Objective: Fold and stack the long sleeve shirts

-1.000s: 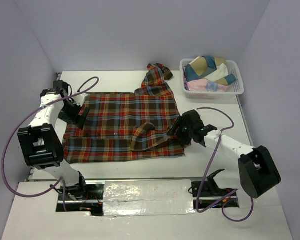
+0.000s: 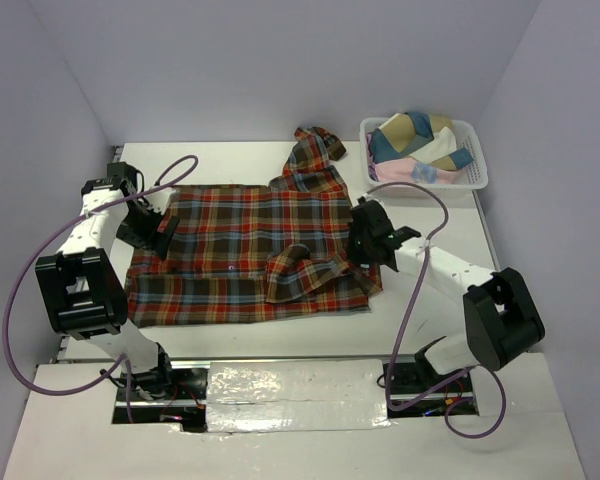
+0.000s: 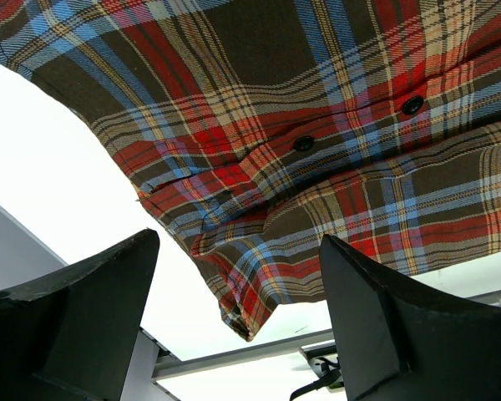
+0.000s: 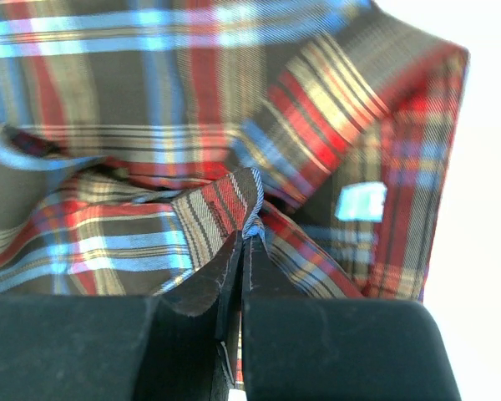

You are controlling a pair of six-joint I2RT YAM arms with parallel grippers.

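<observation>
A plaid shirt (image 2: 250,225) in red, black and blue lies spread across the table. One sleeve (image 2: 305,158) reaches out at the far side; the other (image 2: 298,275) is bunched over the body at the near right. In the right wrist view my right gripper is shut on that sleeve's cuff (image 4: 221,200), the cloth pinched upright between the fingertips. At the shirt's left edge, my left gripper (image 2: 152,235) stands open above the fabric. The left wrist view shows a hem corner (image 3: 246,309) between its spread fingers, untouched.
A white basket (image 2: 472,178) of folded or crumpled cloth stands at the back right. Bare table (image 2: 435,228) shows to the shirt's right and in a strip in front of it. A pale label (image 4: 361,201) shows inside the collar area.
The right gripper has moved slightly away from the table's front. The left arm stays still.
</observation>
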